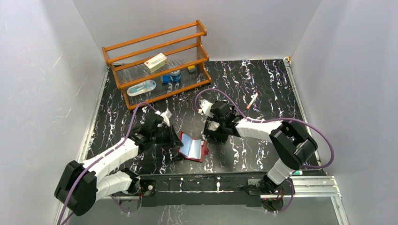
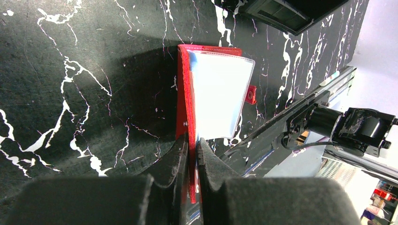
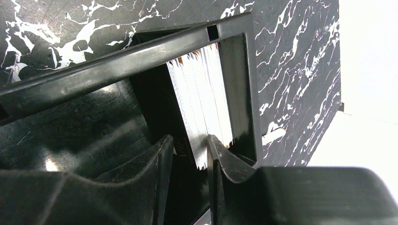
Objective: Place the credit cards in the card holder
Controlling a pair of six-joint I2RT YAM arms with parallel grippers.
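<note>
The red card holder (image 2: 185, 93) lies spread on the table with its clear sleeves (image 2: 220, 91) showing. My left gripper is shut on its red cover edge. In the right wrist view, a stack of white cards (image 3: 202, 98) stands on edge inside a black box (image 3: 251, 89). Over the stack's near end is my right gripper, its fingers apart. One fingertip (image 3: 213, 143) overlaps the cards, while the other is left of them over the dark box. No card is clearly gripped. From above, the right gripper hides part of the box.
A wooden rack (image 1: 162, 61) with a small carton (image 1: 156, 62) and other items stands at the back left. A pale stick-like object (image 1: 252, 101) lies on the table at the right rear. Clear tabletop separates the rack from the card holder.
</note>
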